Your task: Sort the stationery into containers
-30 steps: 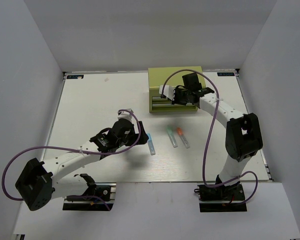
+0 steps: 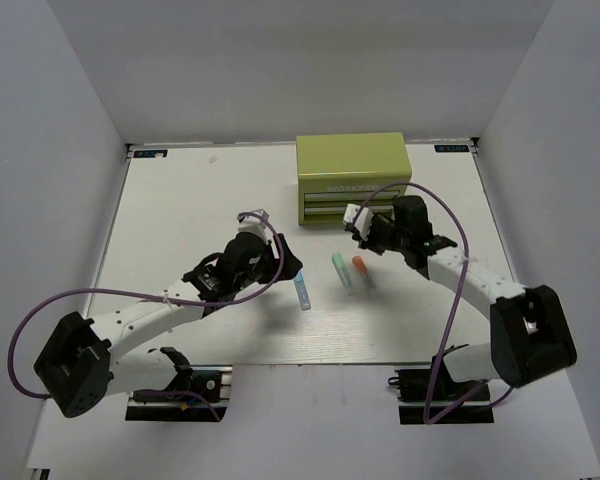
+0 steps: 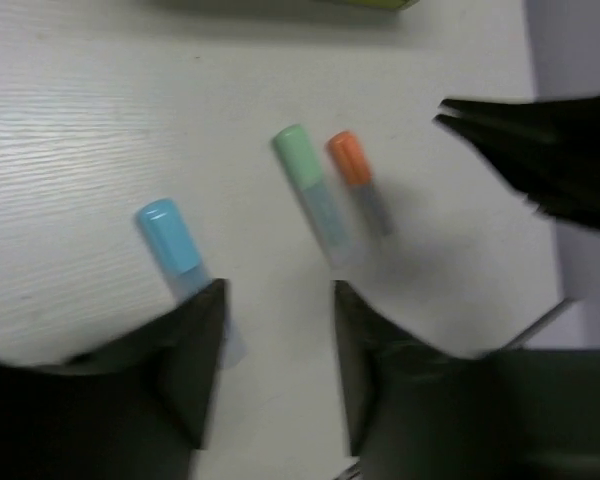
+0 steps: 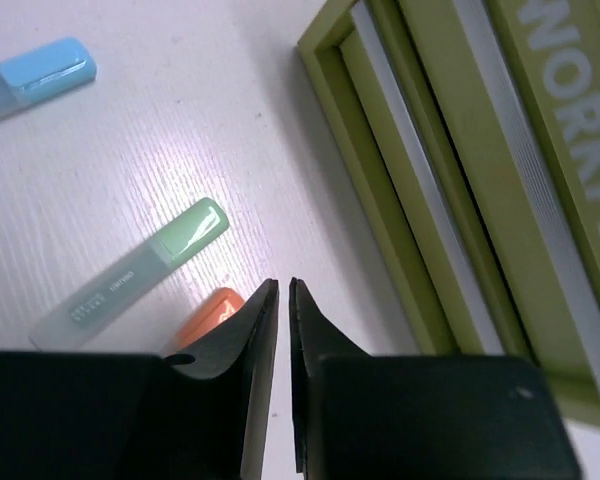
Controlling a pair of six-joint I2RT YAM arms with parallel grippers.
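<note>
Three capped stationery pieces lie on the table: a blue one (image 2: 302, 291), a green one (image 2: 342, 273) and an orange one (image 2: 364, 271). The green drawer box (image 2: 351, 160), lettered WORKPR, stands behind them. My left gripper is over the table beside the blue piece (image 3: 172, 240), its fingertips apart and nothing seen between them. My right gripper is shut above the orange piece (image 4: 210, 318), in front of the box; nothing shows between its fingers. The green piece (image 4: 130, 275) lies beside the orange one.
The table's left half (image 2: 170, 200) is clear, as is the back right corner beside the box. Cables arch over both arms.
The right arm has drawn back from the box front toward the near side, above the pieces. The left arm has shifted only slightly.
</note>
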